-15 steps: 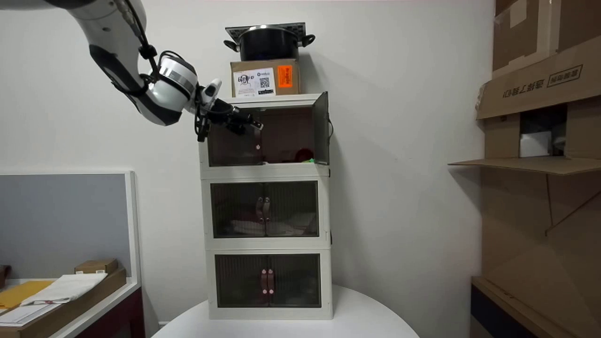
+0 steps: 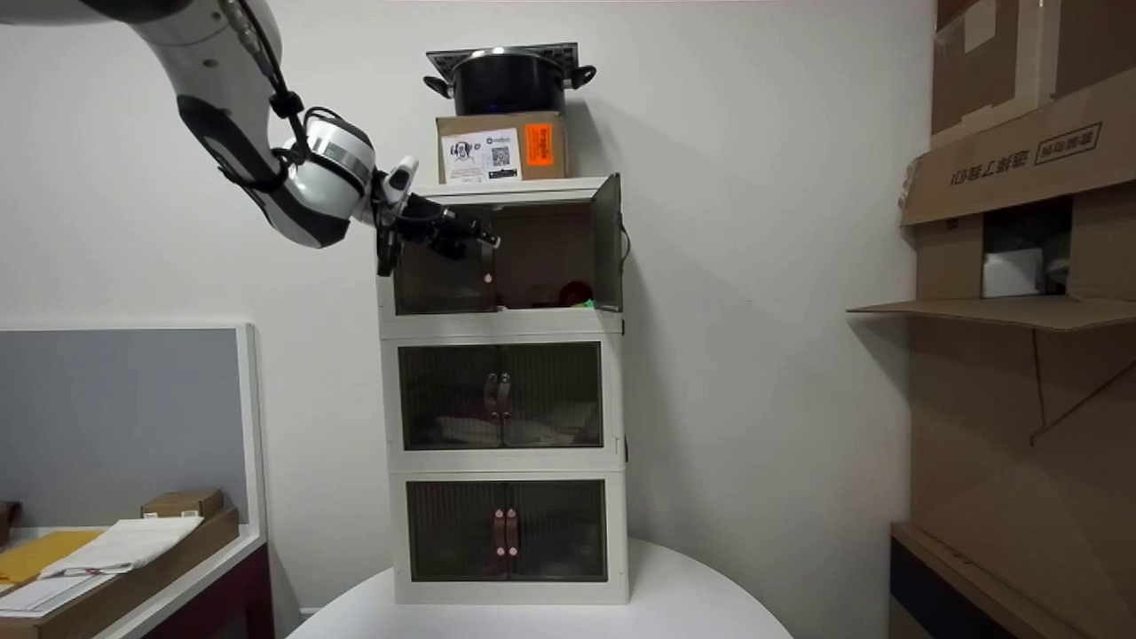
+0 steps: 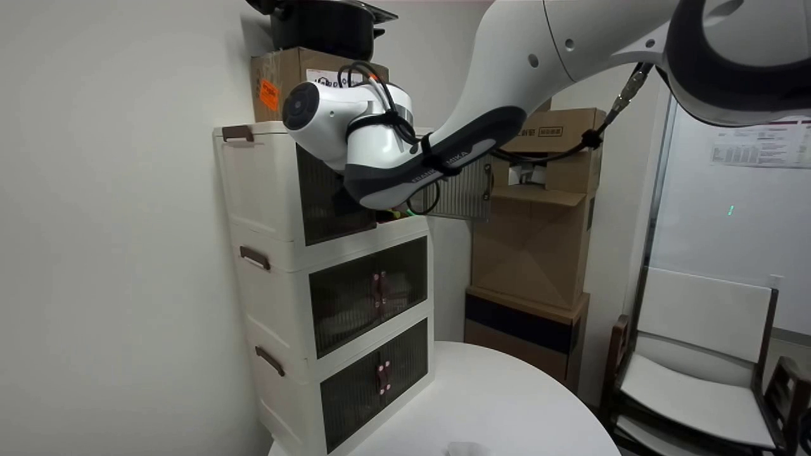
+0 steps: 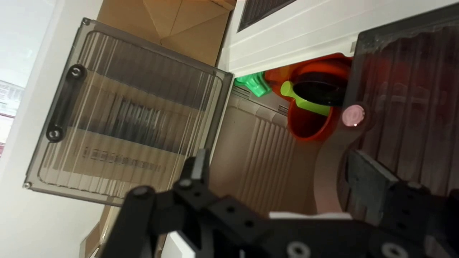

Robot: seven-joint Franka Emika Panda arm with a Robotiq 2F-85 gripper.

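The white cabinet (image 2: 501, 326) has three stacked compartments with smoky ribbed doors. Its top right door (image 4: 137, 116) is swung wide, while the top left door (image 4: 413, 103) is closed. My gripper is open in front of the top compartment. In the wrist view, the left door's curved handle (image 4: 327, 174) lies across the space between my fingers, close to the right one; whether they touch I cannot tell. Inside sit an orange-red container (image 4: 310, 124), a yellow-green piece (image 4: 312, 106), a round black item (image 4: 321, 89) and a green item (image 4: 256, 83).
A black pot (image 2: 508, 83) rests on a cardboard box (image 2: 501, 147) atop the cabinet. The round white table (image 3: 502, 395) is mostly bare beside the cabinet. Large cardboard boxes (image 2: 1022, 426) stand at the right. Both lower compartments are closed.
My arm and gripper have shifted slightly down and to the right in exterior view 1. The cabinet doors look the same.
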